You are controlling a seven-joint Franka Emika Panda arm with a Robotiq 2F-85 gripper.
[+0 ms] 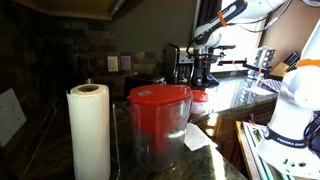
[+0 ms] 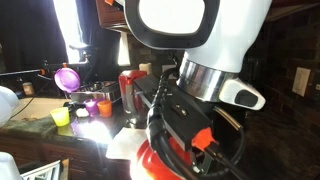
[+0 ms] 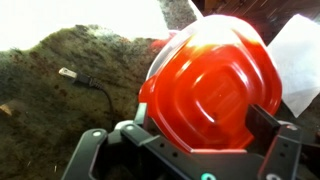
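In the wrist view, my gripper stands open over a shiny red object (image 3: pixel 215 85), with nothing held between its fingers. The red object looks like a bowl or lid; a pale rim shows along its left side. Part of its near edge is hidden behind the gripper. Exterior view 1 shows my gripper (image 1: pixel 197 72) pointing down at the far part of the counter, above a small red object (image 1: pixel 201 101). In exterior view 2 the arm covers much of the red object (image 2: pixel 150 163).
A paper towel roll (image 1: pixel 90 135) and a large clear container with a red lid (image 1: pixel 160 95) stand nearer exterior view 1. White paper (image 3: pixel 297 62) lies beside the red object, and a cable (image 3: pixel 95 84) on the other side. Cups, including a yellow one (image 2: pixel 62 117), stand farther off.
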